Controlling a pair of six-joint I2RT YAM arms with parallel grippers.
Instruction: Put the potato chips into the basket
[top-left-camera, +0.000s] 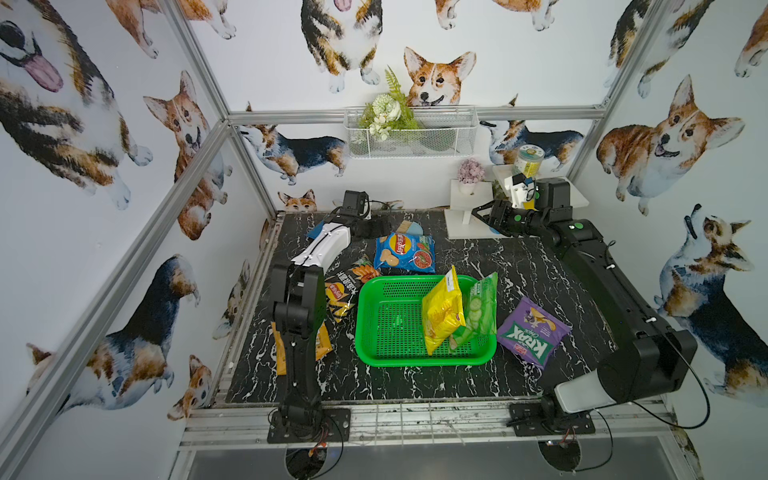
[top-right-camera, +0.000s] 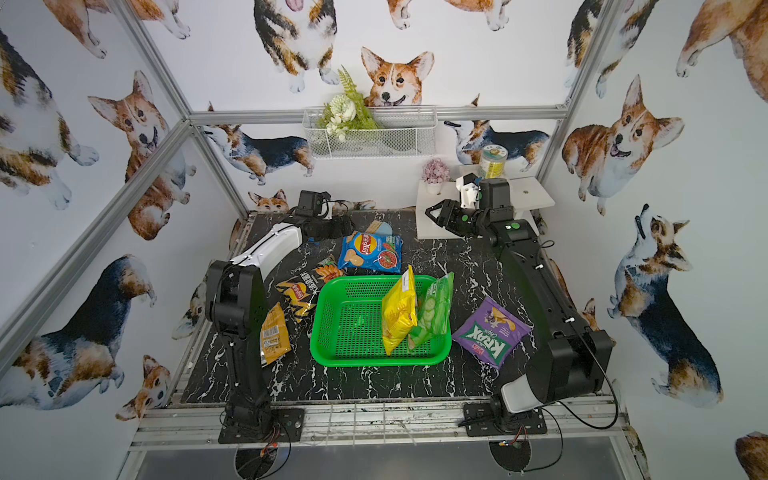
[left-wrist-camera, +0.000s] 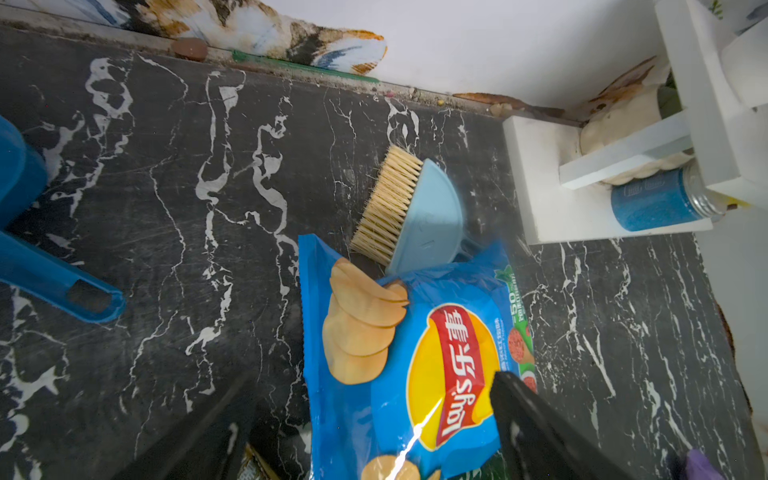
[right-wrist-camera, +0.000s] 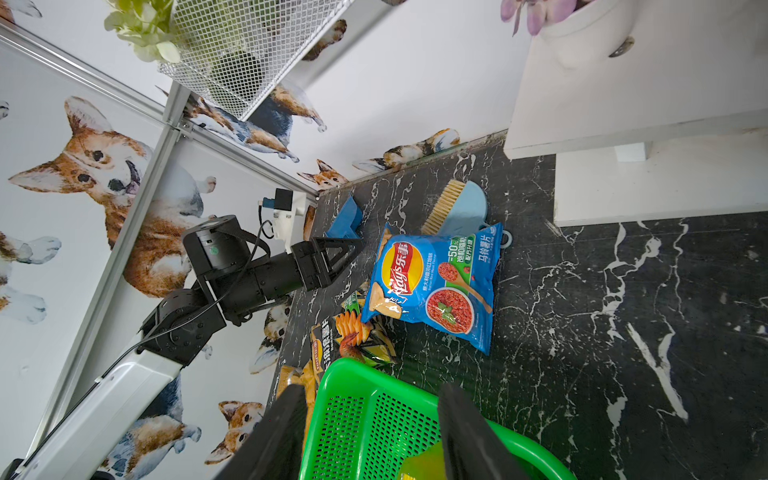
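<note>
The green basket stands mid-table with a yellow chip bag and a light green bag upright in its right half. Behind it lies a blue Lay's bag. My left gripper is open above that bag, whose printed face shows between the blurred fingers. My right gripper hangs by the white stand, away from the bags, its fingers apart and empty. On the table, a purple Krax bag lies right of the basket; a dark Lay's bag and an orange bag lie left.
A light-blue dustpan with a brush lies behind the blue bag. A blue scoop rests at the back left. At the back right stands a white stand with a flowerpot. Dark tabletop is clear in front of it.
</note>
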